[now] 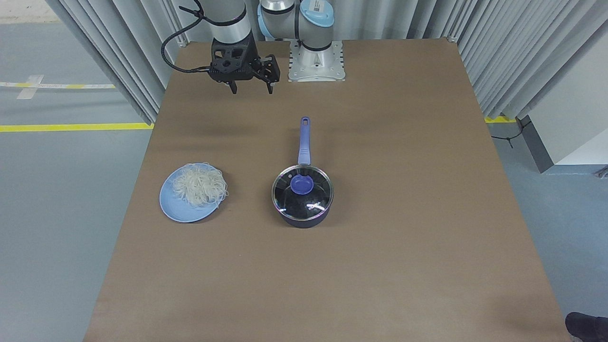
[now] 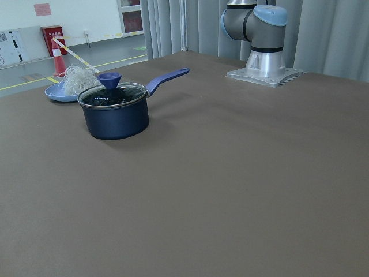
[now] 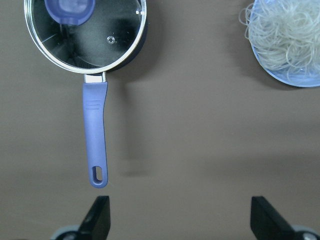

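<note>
A dark blue saucepan (image 1: 302,202) with a glass lid and blue knob (image 1: 301,184) stands mid-table, its handle (image 1: 304,140) pointing toward the robot. To its left in the front view lies a blue plate (image 1: 174,205) heaped with white noodles (image 1: 199,185). My gripper (image 1: 251,89) hangs above the table's back left, apart from both. In the wrist view, the open gripper has nothing between its fingers, with the handle (image 3: 93,120) beyond the left finger.
The robot base (image 1: 316,71) is at the back edge of the brown table (image 1: 399,228). The table's right side and front are clear. Curtains stand behind it.
</note>
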